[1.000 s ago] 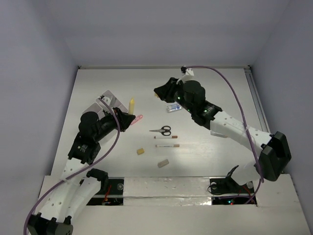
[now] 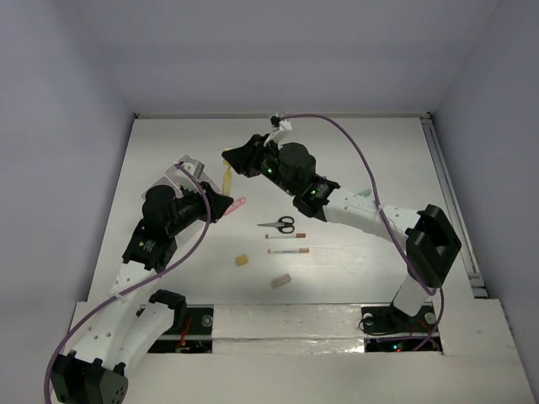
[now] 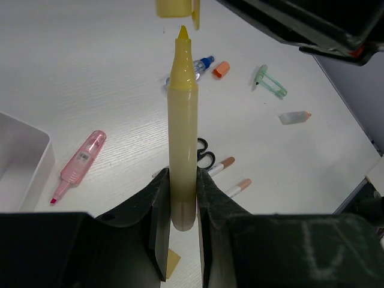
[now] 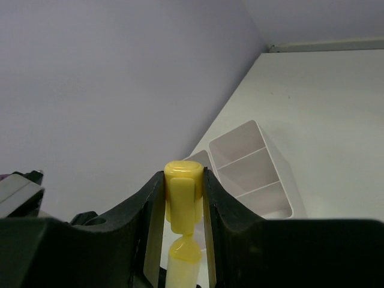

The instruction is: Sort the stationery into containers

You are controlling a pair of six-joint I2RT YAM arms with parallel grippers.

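My left gripper is shut on an upright yellow highlighter (image 3: 182, 120), its pointed tip upward. Just above that tip, my right gripper is shut on a yellow cap (image 4: 182, 204), seen close in the right wrist view. On the table lie a pink marker (image 3: 83, 161), scissors (image 2: 285, 224), two white pens (image 2: 286, 251), a yellow block (image 2: 242, 259), a grey piece (image 2: 280, 279), a blue-capped bottle (image 3: 204, 63), an orange cap (image 3: 221, 69) and a green item (image 3: 270, 83). White compartment containers (image 4: 246, 171) stand at the left.
Both arms meet over the left-middle of the table, partly covering the containers in the top view. A small tube (image 3: 293, 117) lies toward the right in the left wrist view. Walls (image 2: 50, 168) bound the table at back and sides.
My right gripper has moved left with the yellow cap, to above the highlighter's tip. My left gripper shifted only slightly.
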